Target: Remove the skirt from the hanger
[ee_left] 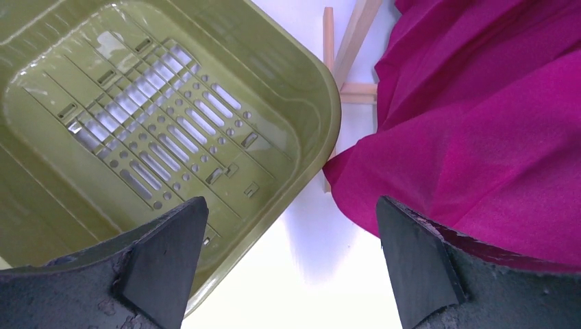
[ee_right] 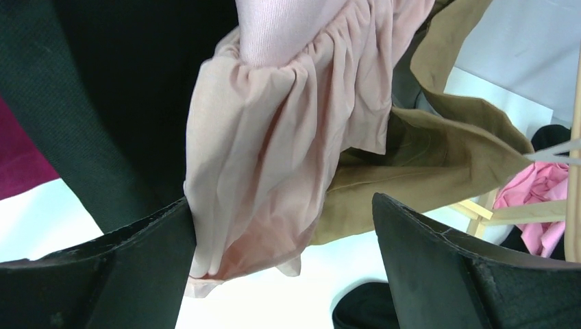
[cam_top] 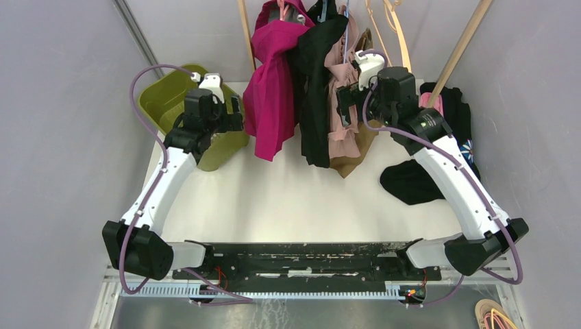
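Garments hang from hangers at the back centre: magenta cloth (cam_top: pixel 269 96), black cloth (cam_top: pixel 315 116), pink ruffled cloth (cam_top: pixel 342 140) and olive cloth (cam_top: pixel 357 159); I cannot tell which is the skirt. My right gripper is open in front of the pink cloth, which hangs between and behind its fingers in the right wrist view. My left gripper stands open above the green basket's edge, beside the magenta cloth, with nothing between its fingers.
The green basket (cam_top: pixel 157 96) sits at the back left. Wooden posts (cam_top: pixel 460 41) flank the garments. A dark clothes pile (cam_top: pixel 418 185) with some pink cloth lies on the right. The front middle of the white table (cam_top: pixel 274 205) is clear.
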